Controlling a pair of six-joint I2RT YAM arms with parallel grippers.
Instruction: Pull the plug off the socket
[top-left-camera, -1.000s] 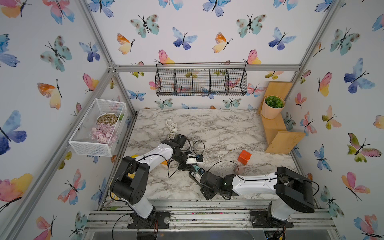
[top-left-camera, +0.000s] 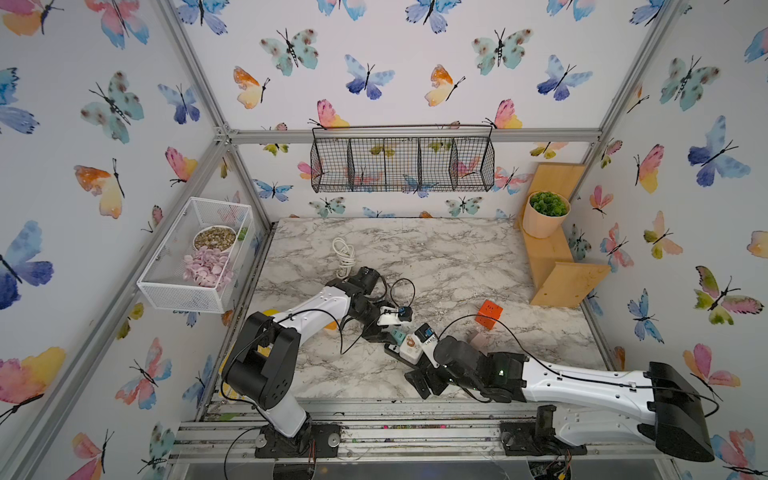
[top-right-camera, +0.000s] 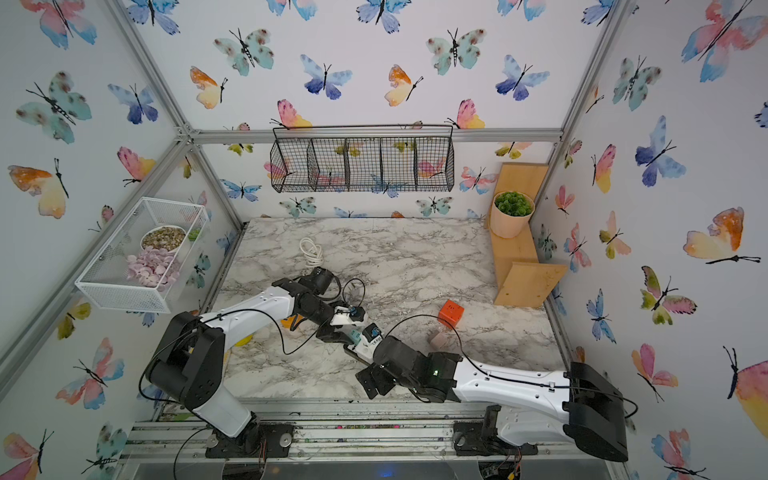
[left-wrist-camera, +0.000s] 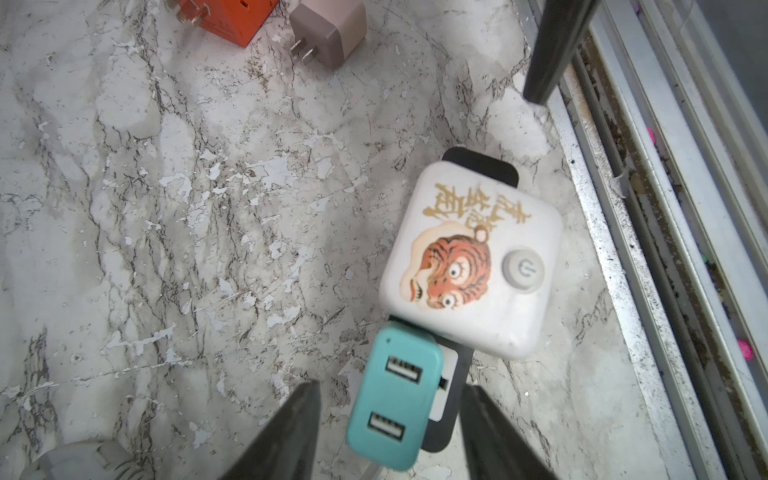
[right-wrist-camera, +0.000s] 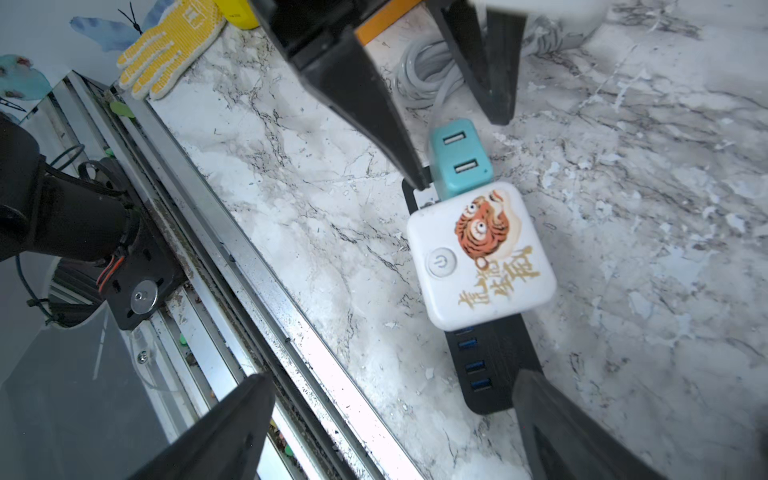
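A teal plug (left-wrist-camera: 396, 392) with two USB slots sits on the black-and-white power strip (right-wrist-camera: 500, 364), against a white tiger-printed plug (left-wrist-camera: 472, 260) on the same strip. My left gripper is open; its blurred fingers (left-wrist-camera: 284, 436) stand on either side of the teal plug, apart from it in the image. In the right wrist view those left fingers (right-wrist-camera: 492, 68) reach down around the teal plug. My right gripper is wide open near the strip's other end, with nothing held between its fingers. Whether any pad touches a plug is hard to tell.
An orange cube plug (top-left-camera: 489, 313) and a small pink charger (left-wrist-camera: 332, 28) lie to the right. A coiled white cable (top-left-camera: 343, 256) lies toward the back left. A wooden shelf (top-left-camera: 568, 284) stands at right. The back middle of the table is clear.
My right arm has swung to the right, and its gripper has drawn back from beside the left one, uncovering the white plug. The left gripper has shifted slightly to the right.
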